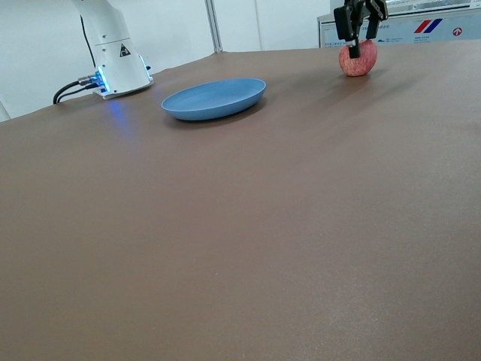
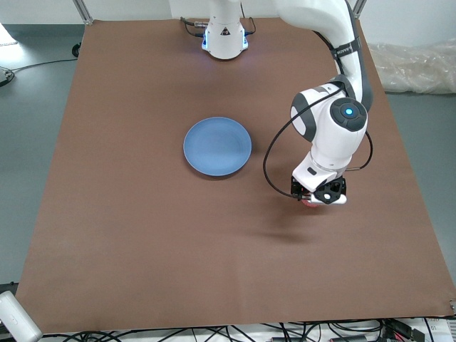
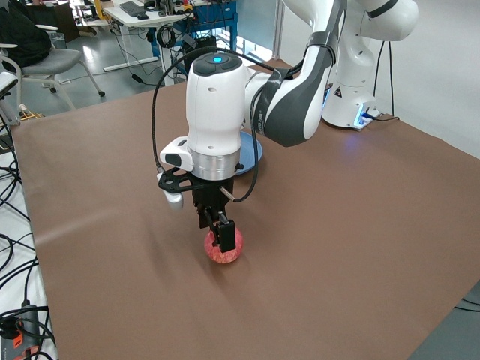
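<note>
A red apple rests on the brown table, with my black gripper pointing down right over it, its fingers at the top of the apple. I cannot tell whether they are closed on it. In the camera left view the gripper hides nearly all of the apple. A blue plate lies on the table to the apple's side, clear of it; in the camera right view it is partly hidden behind my arm.
The arm's white base stands at the back of the table. Cables and a white cylinder lie along the edge. The rest of the tabletop is bare.
</note>
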